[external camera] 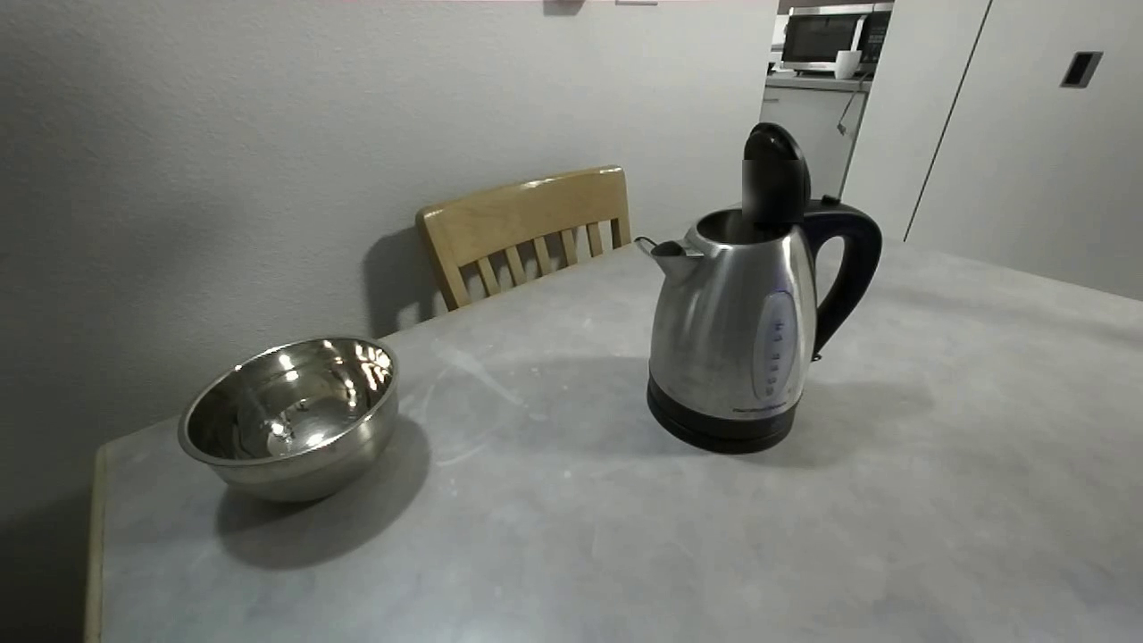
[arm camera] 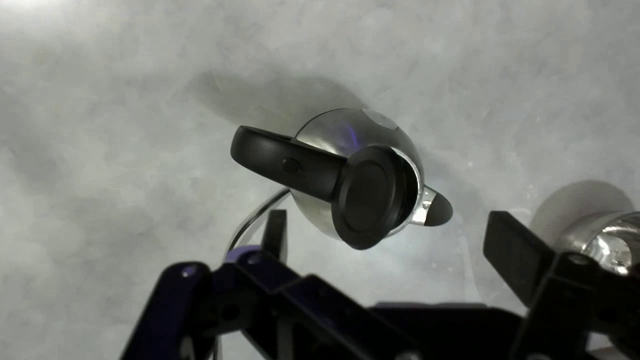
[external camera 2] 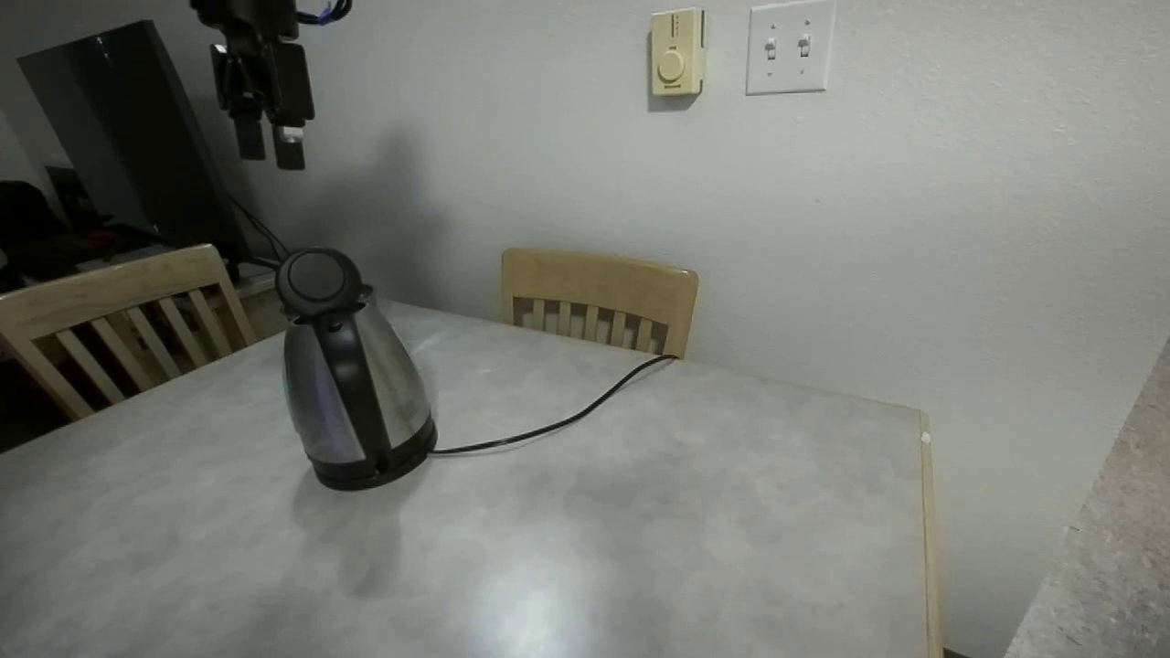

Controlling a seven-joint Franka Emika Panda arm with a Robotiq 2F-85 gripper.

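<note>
A steel kettle (external camera: 718, 321) with a black base stands upright on the grey table, its black lid (external camera: 773, 171) raised. Its spout points toward the steel bowl (external camera: 311, 461), which sits near the table's left edge in exterior view 1. From above, the wrist view shows the kettle's black handle (arm camera: 282, 159) pointing left and the lid (arm camera: 367, 198) swung up beside the opening. My gripper (external camera 2: 269, 155) hangs well above the table, higher than the kettle (external camera 2: 378, 373). Its fingers are wide apart in the wrist view, with nothing held between them.
A black cord (external camera 2: 559, 422) runs from the kettle base across the table to its far edge. Wooden chairs (external camera 2: 598, 291) stand against the table's sides. Much of the tabletop (external camera 2: 702, 515) around the kettle is bare.
</note>
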